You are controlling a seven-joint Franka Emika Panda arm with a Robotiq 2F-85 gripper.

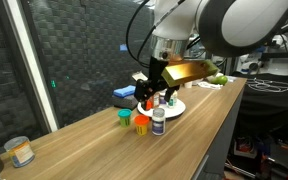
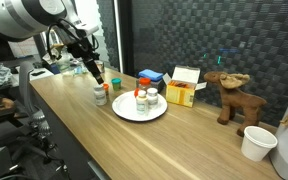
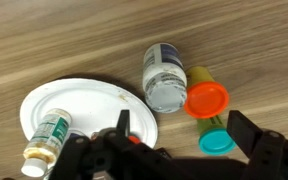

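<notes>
My gripper is open, with nothing between its fingers. A white-capped jar with a printed label shows from above in the wrist view, ahead of the gap between the fingers. It stands upright on the wooden counter; in exterior view 1 the gripper hangs above this jar. Close beside the jar are an orange cup and a green one with a teal rim. A white plate holds several small bottles and a red item, partly hidden by a finger in the wrist view.
Behind the plate are an open yellow box and a blue item. A toy moose and a white cup stand farther along. Cans occupy the counter's other end. Bare wood lies between.
</notes>
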